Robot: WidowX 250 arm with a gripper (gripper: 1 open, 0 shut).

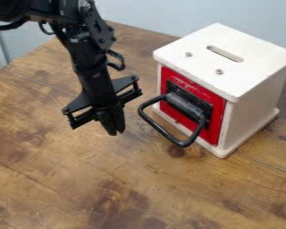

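My black gripper (110,120) hangs over the wooden table to the left of a white wooden box (235,67) with a red front panel (172,79). Its fingers point down and look shut, with nothing visible between them. A black looped handle (166,134) sticks out from the red panel, a little to the right of the gripper and apart from it. The box top has a slot and small round fittings.
The wooden table (50,179) is clear to the left and in front. A pale wall stands behind the table's back edge at the top left.
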